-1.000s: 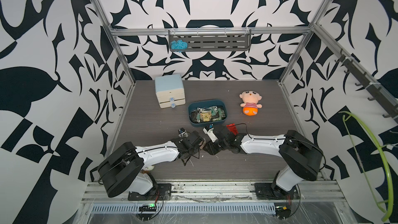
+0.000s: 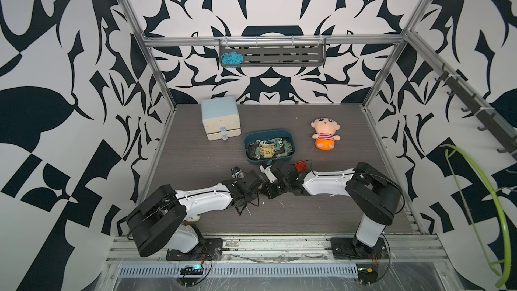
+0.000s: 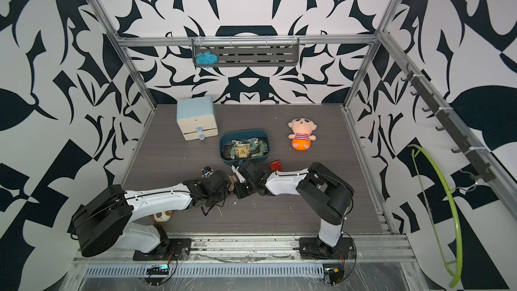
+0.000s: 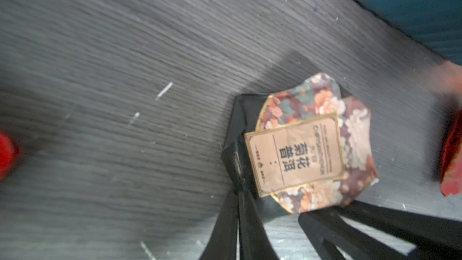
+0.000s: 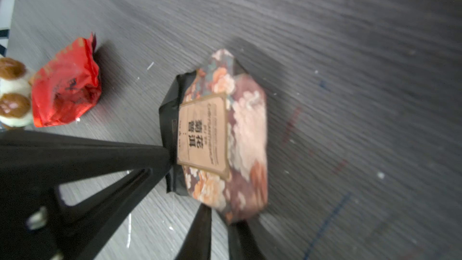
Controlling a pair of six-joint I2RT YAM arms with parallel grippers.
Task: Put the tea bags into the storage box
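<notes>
A tea bag (image 4: pixel 298 154) with a floral print, a tan label and black edges is held above the table at the front middle. My left gripper is shut on its black edge. From the other side my right gripper comes in partly open, the bag's lower corner at the gap between its fingers; contact is hard to judge. Just behind both arms stands a teal box (image 2: pixel 292 139) with several packets (image 2: pixel 269 148) inside. A red packet (image 2: pixel 301 166) lies right of it. Another red packet (image 5: pixel 67 86) lies near the left arm.
A blue-topped drawer cabinet (image 2: pixel 221 118) stands at the back left, a pink plush doll (image 2: pixel 325 133) at the back right. Beside the left arm's base lies a brown-and-white plush (image 3: pixel 161 216). The two grippers almost meet. Clear table lies at the far left and right.
The right arm has moved left, bringing its gripper closer to the left one and the tea bag. My left arm has stayed in place.
</notes>
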